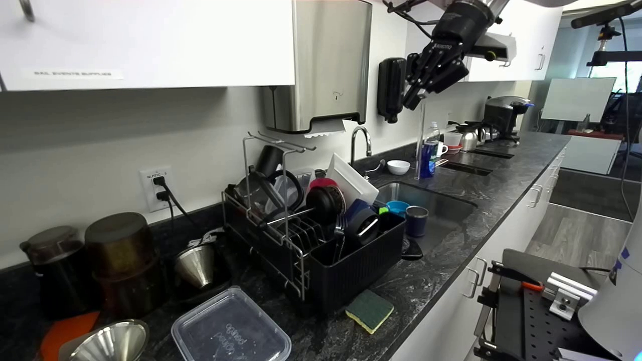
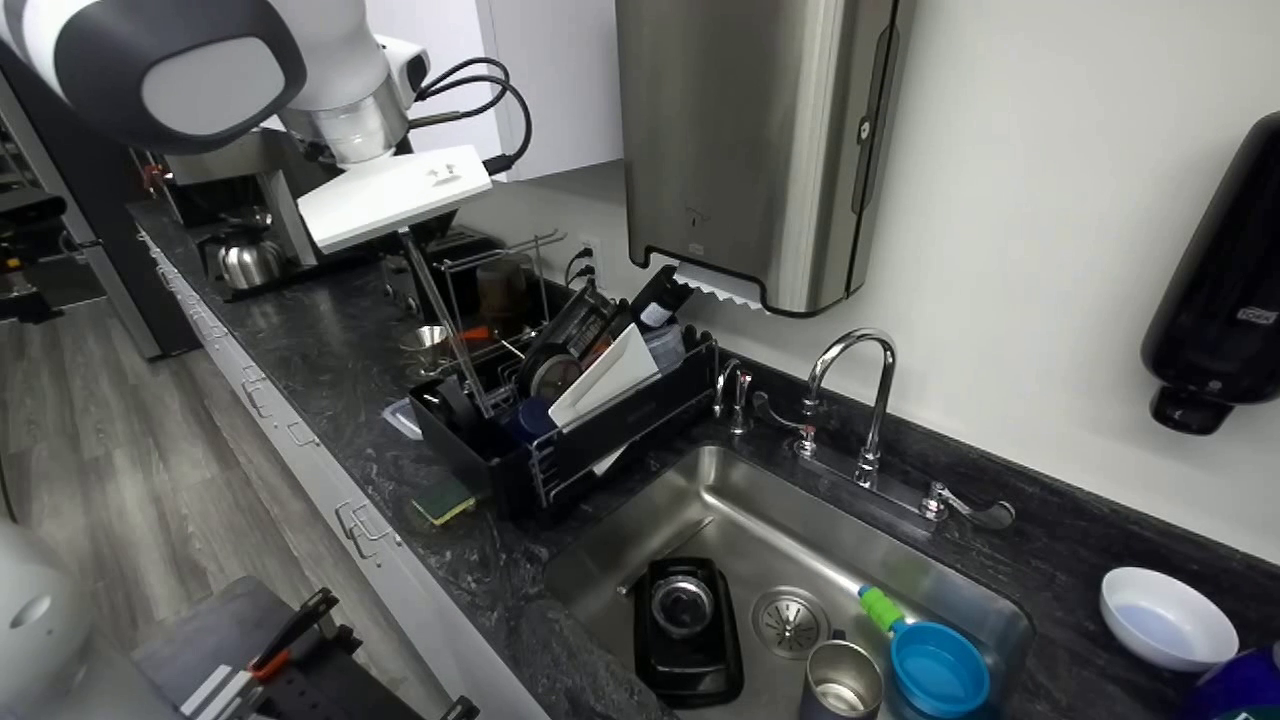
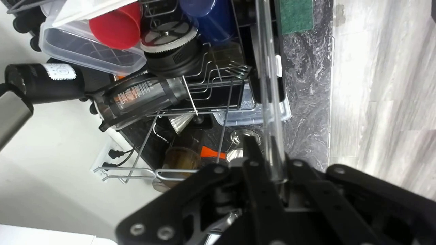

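A long clear rod [image 1: 421, 135] hangs nearly upright below my gripper [image 1: 415, 100], which is shut on its upper end. In the wrist view the same transparent rod [image 3: 267, 77] runs up from between the dark fingers, past the right side of the dish rack. Exterior view 2 shows the rod [image 2: 434, 300] slanting down across the black dish rack [image 2: 564, 462]; there the fingers are hidden behind the white housing on the arm. Whether the rod's lower end touches anything I cannot tell.
Dishes crowd the rack, including a white dish [image 1: 350, 180], a French press and cups. The sink [image 2: 720, 492] holds a black tray [image 2: 708, 654], a mug and a blue bowl [image 2: 938, 668]. A soap bottle [image 1: 428, 153], a white bowl [image 1: 398, 166] and a sponge [image 1: 370, 310] lie on the counter.
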